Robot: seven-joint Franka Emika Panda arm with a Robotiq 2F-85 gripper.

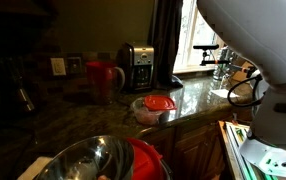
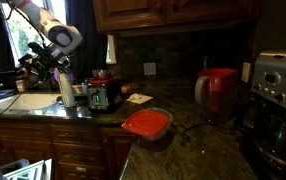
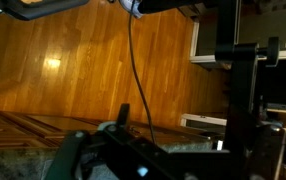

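Dark hardware of my gripper fills the lower edge of the wrist view, over a wooden floor. Whether its fingers are open or shut does not show clearly. No object can be made out between its fingers. The white arm [image 1: 275,120] looms large at the right of exterior view 1. A clear bowl with a red lid [image 1: 159,103] rests on the dark counter. Exterior view 2 shows the same red lid [image 2: 147,124] near the counter's front edge. Behind it stands a red pitcher [image 2: 215,93].
A silver toaster [image 1: 138,68] stands against the wall. A metal bowl [image 1: 86,160] and a red item [image 1: 146,160] sit in the foreground. At the counter's right end is a coffee maker [image 2: 274,115]. A loose cable [image 3: 136,68] crosses the wrist view. Bare counter [image 2: 188,160] lies in front.
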